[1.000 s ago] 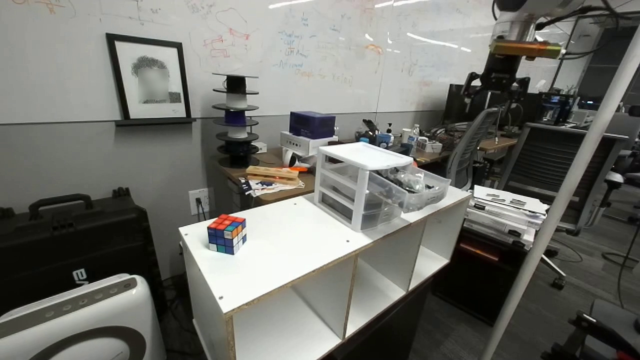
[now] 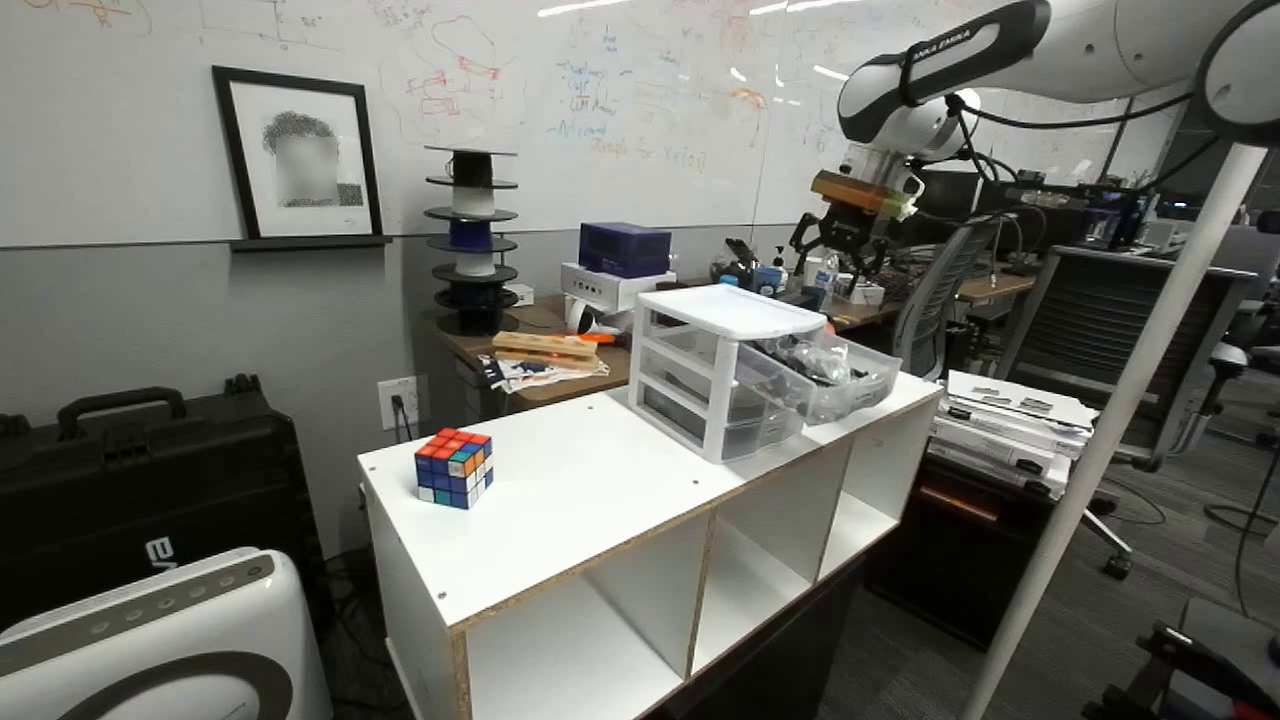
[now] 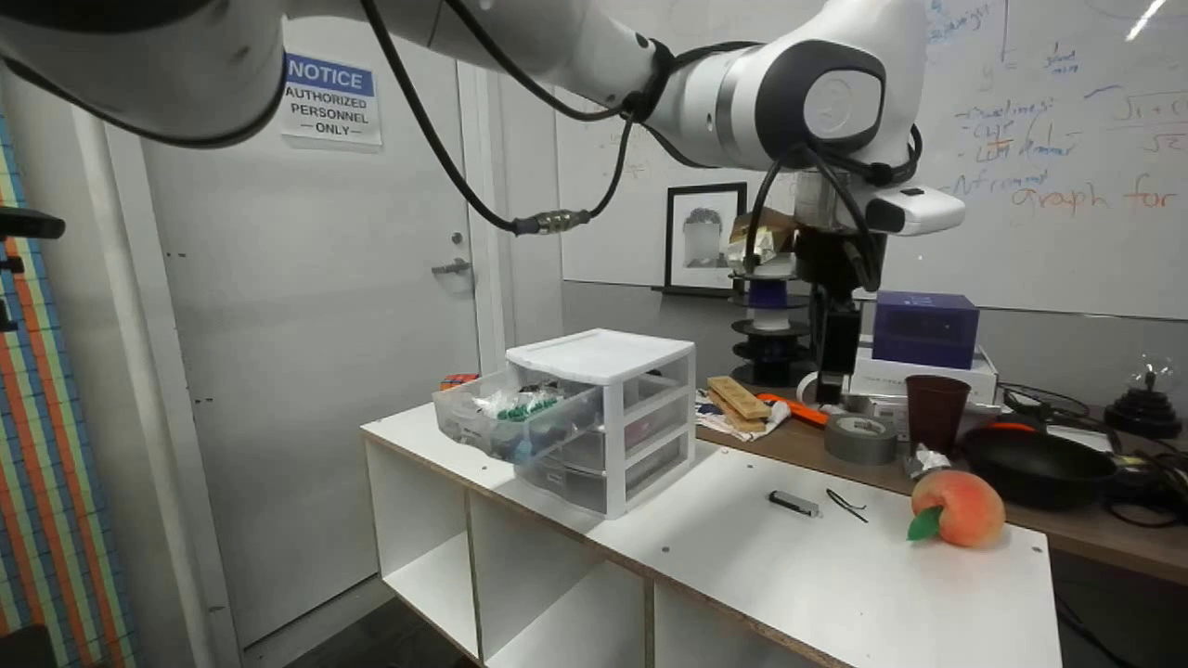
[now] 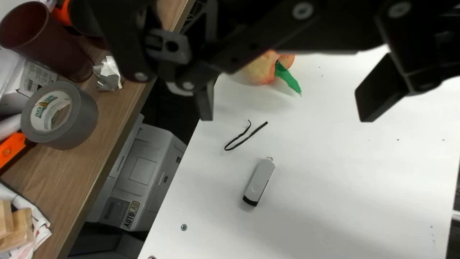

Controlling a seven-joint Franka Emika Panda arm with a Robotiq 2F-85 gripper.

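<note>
My gripper hangs high in the air beyond the drawer unit, fingers apart. In the wrist view the gap of my gripper is empty above the white shelf top. Below it lie a grey USB stick and a thin black bent strip. A peach with a green leaf rests at one end of the top; the arm partly covers the peach in the wrist view. The white drawer unit has its top drawer pulled out, filled with plastic-bagged items. A Rubik's cube sits at the opposite end.
Alongside runs a brown desk with grey tape, a dark red cup and a black pan. A dark gap separates desk and shelf. Clear surface surrounds the USB stick and the cube. A white pole stands in front.
In exterior view 1 the arm and gripper have moved left and down, towards the drawer unit. The gripper stays open. Cube and drawers have not moved.
</note>
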